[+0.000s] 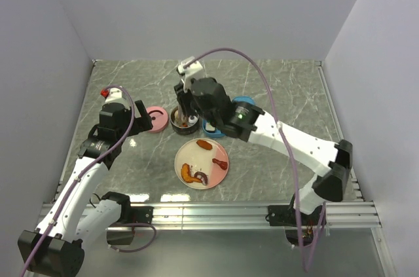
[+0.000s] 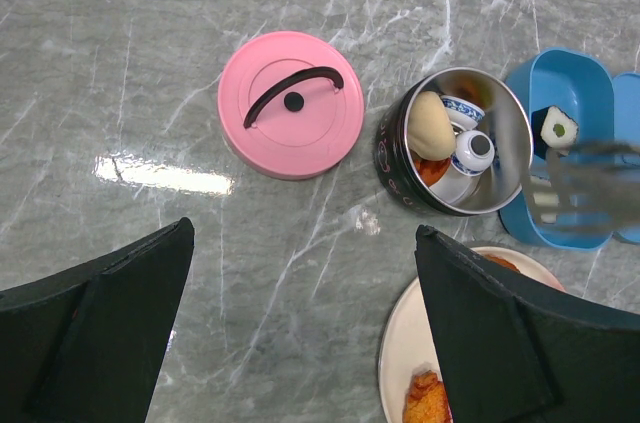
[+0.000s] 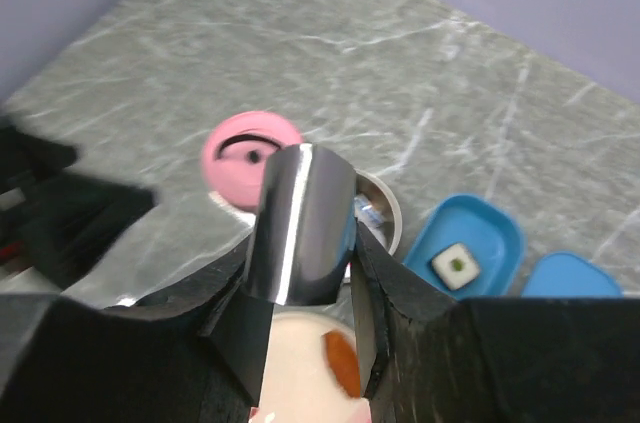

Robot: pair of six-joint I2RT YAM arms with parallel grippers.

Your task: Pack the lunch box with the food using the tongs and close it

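My right gripper is shut on a shiny metal utensil (image 3: 300, 213), which looks like tongs. In the left wrist view its blurred prongs (image 2: 585, 188) hang over the blue box (image 2: 598, 93) beside the round pot (image 2: 513, 143); whether they grip any food I cannot tell. Inside the pot are a pale bun (image 2: 431, 127), small blue-and-white pieces (image 2: 473, 153) and some orange food (image 2: 434, 171). The blue box holds a sushi roll (image 2: 556, 129) and another pale piece. My left gripper stands open and empty, above bare table.
A pink lid (image 2: 260, 148) with a black handle lies left of the pot. In front, a round plate (image 1: 196, 157) carries fried food (image 1: 187, 173) and a red-brown piece (image 1: 220, 164). Bare table stretches to the right.
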